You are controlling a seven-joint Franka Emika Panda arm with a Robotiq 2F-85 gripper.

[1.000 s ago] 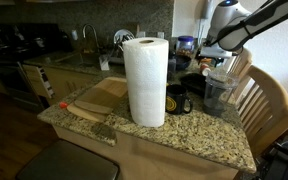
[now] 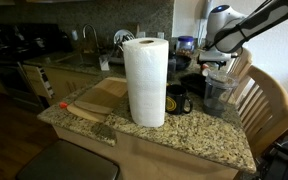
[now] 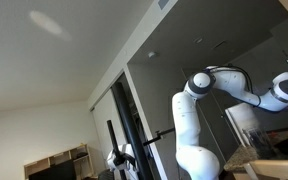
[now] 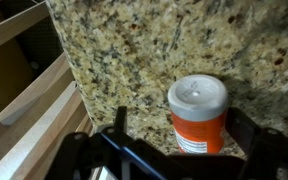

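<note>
An orange bottle with a white cap (image 4: 199, 112) stands on the speckled granite counter (image 4: 134, 55) in the wrist view. My gripper is open, its dark fingers on either side of the bottle; the right finger (image 4: 242, 130) is closer to it than the left one. Whether either finger touches the bottle cannot be told. In exterior view 1 the white arm (image 2: 222, 22) reaches down over the far right of the counter, where the bottle is hard to make out.
A tall paper towel roll (image 2: 146, 85) stands near the counter's front, with a black mug (image 2: 177, 100) and a clear container (image 2: 219, 92) to its right. Wooden boards (image 2: 99, 97) lie on the left. Wooden chairs (image 2: 269, 105) line the right side.
The arm has shifted slightly left in exterior view 1, its gripper end still over the same far part of the counter. The roll, mug and clear container have stayed put.
</note>
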